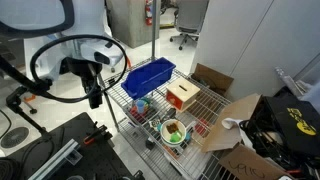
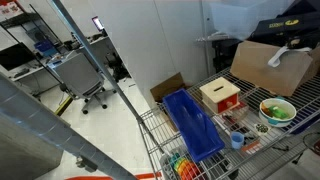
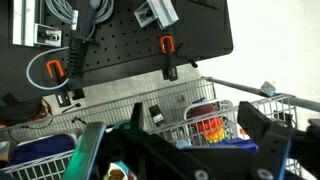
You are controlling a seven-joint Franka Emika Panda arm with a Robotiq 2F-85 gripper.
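Observation:
In exterior view 1 my gripper [image 1: 95, 97] hangs at the left, beside the wire rack and near the black table's edge. The wrist view has my gripper open over the rack's edge, its dark fingers wide apart and nothing held between them. A blue bin [image 1: 149, 77] lies on the rack. Next to it stands a small wooden box [image 1: 182, 94]. The white bowl [image 1: 173, 133] holds green and other coloured items. A multicoloured toy [image 2: 186, 167] and a blue cup [image 2: 237, 139] sit near the blue bin [image 2: 192, 124] in exterior view 2.
An open cardboard box [image 1: 232, 122] and a black box [image 1: 290, 125] take up the rack's right side. The black table [image 3: 135, 45] carries cables, clamps and metal brackets. Bare wire mesh [image 3: 120, 112] shows along the rack's near edge.

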